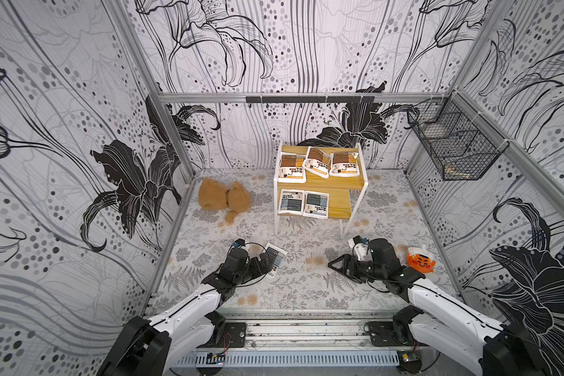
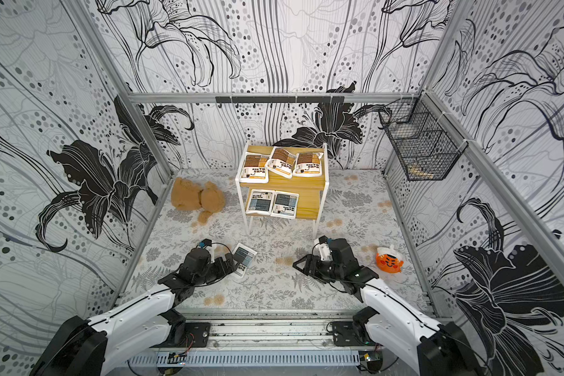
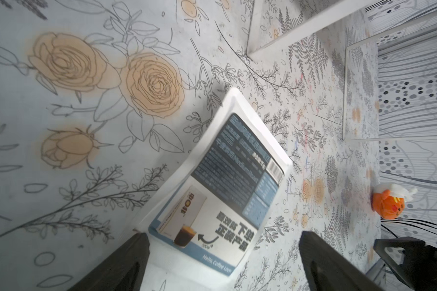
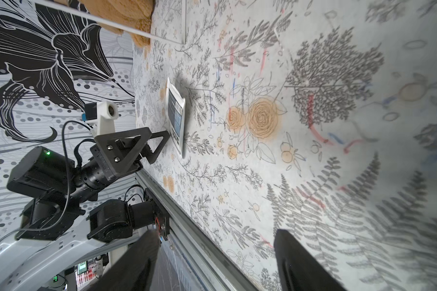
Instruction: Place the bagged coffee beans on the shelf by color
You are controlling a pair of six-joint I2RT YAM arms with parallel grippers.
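Note:
A white bag with a blue-grey label [image 3: 228, 189] lies flat on the table, its near end reaching between the fingers of my open left gripper in the left wrist view. Nothing is gripped there. My right gripper hangs open and empty over bare tablecloth, right of the bag. On the wooden shelf [image 1: 339, 204], the upper level carries three brown-labelled bags, among them one at the left [image 1: 292, 168]. Two blue-grey-labelled bags, a left one [image 1: 290, 201] and a right one [image 1: 316, 204], lie side by side on the lower level.
A brown plush toy [image 1: 224, 196] lies left of the shelf, and an orange plush [image 1: 420, 259] sits at the right. A wire basket [image 1: 460, 147] hangs on the right wall. Free space shows at the lower level's right end.

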